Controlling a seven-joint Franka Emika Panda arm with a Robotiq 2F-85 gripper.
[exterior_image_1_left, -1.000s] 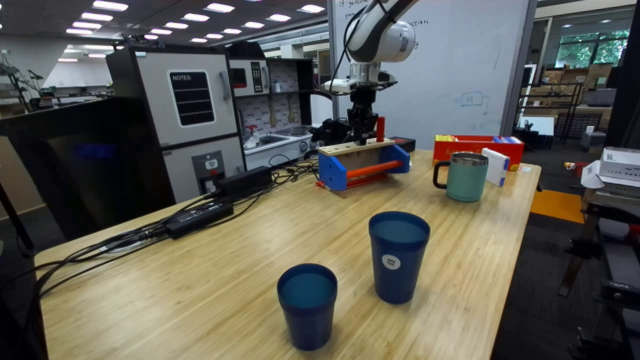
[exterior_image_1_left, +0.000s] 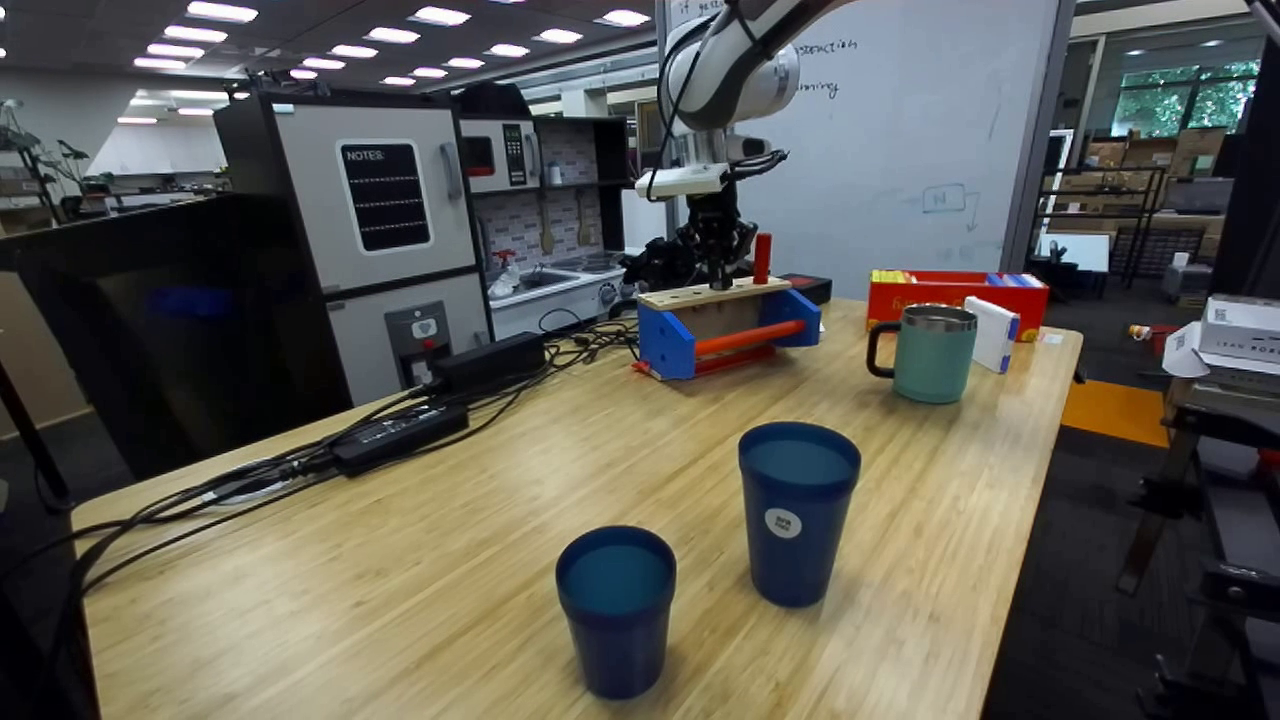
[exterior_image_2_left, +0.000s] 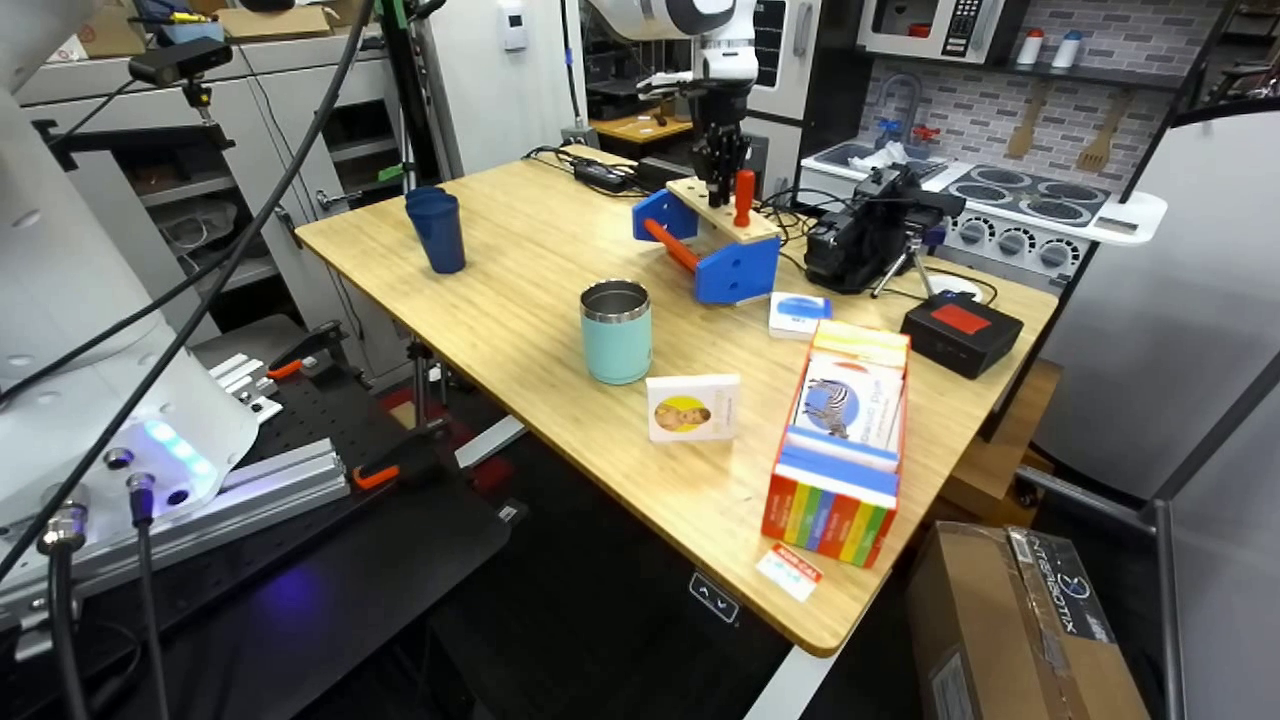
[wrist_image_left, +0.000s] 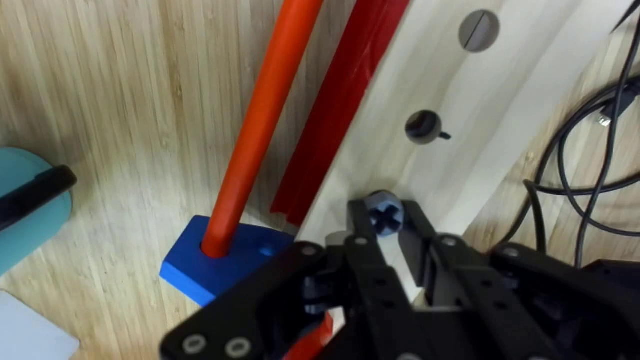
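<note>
A pale wooden plank (wrist_image_left: 474, 114) with a row of holes bridges two blue end pieces (exterior_image_2_left: 737, 272). Between the blue ends runs a red-orange rod (wrist_image_left: 264, 123). At the plank my gripper (exterior_image_1_left: 720, 278) points downward, shut on a grey peg (wrist_image_left: 387, 217) with a cross-slotted head. The peg's lower end is hidden, so how deep it sits in the plank cannot be told. A red upright peg (exterior_image_2_left: 744, 198) stands on the plank close beside my fingers.
A teal mug (exterior_image_1_left: 933, 354), a white card box (exterior_image_2_left: 693, 408) and a red box of cards (exterior_image_2_left: 836, 420) stand nearby. Two navy cups (exterior_image_1_left: 799, 510) (exterior_image_1_left: 615, 612) are farther along the table. Black cables (wrist_image_left: 585, 156) lie beyond the plank.
The arm's upper part has shifted left and lower in exterior view 1, and the gripper's wrist has turned and tilted. Its fingertips stay at about the same spot on the plank.
</note>
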